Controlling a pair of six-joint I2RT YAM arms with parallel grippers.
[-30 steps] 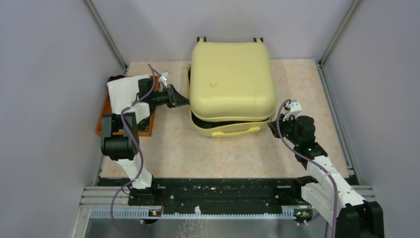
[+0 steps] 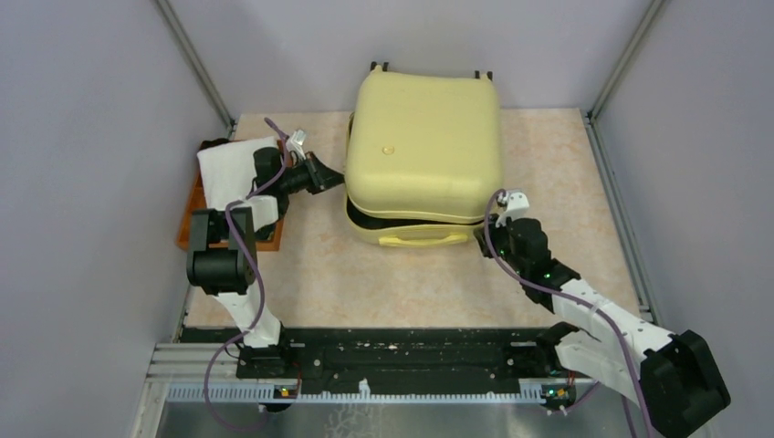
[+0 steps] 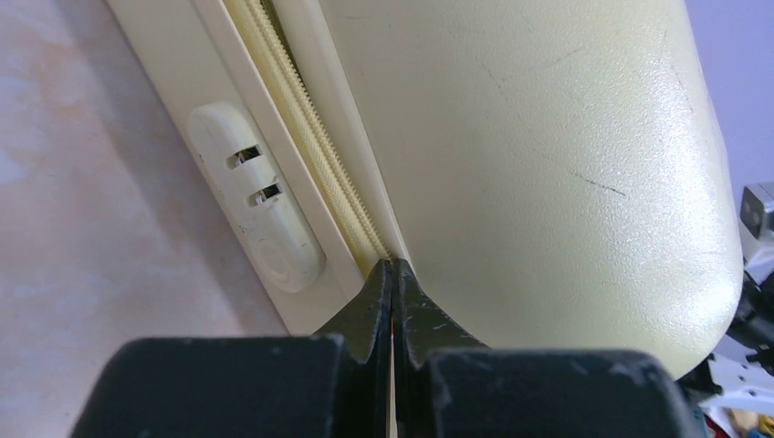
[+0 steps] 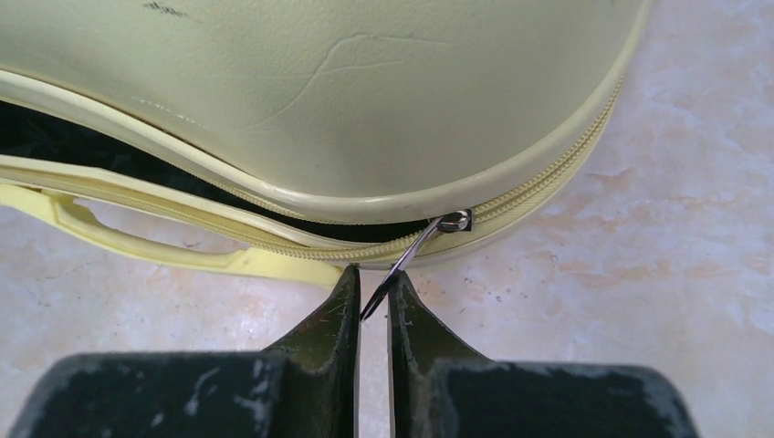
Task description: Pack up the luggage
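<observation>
A pale yellow suitcase (image 2: pixel 424 146) lies flat, its lid down over the base, with a dark gap along the front and the left side. In the right wrist view the zip is joined round the right corner up to a metal zip slider (image 4: pixel 454 222). My right gripper is shut on the slider's pull tab (image 4: pixel 399 270), just in front of the suitcase's front right corner. My left gripper is shut, its fingertips against the zip tape (image 3: pixel 315 137) on the suitcase's left side; nothing shows between them.
An orange box (image 2: pixel 196 196) holding a folded white cloth (image 2: pixel 235 169) stands at the left, partly under the left arm. The suitcase's yellow handle (image 2: pixel 424 241) sticks out at the front. Bare table (image 2: pixel 402 292) lies before it.
My right gripper has moved left along the suitcase's front edge. The suitcase has turned slightly and shifted a little. The left gripper has moved slightly left with its side.
</observation>
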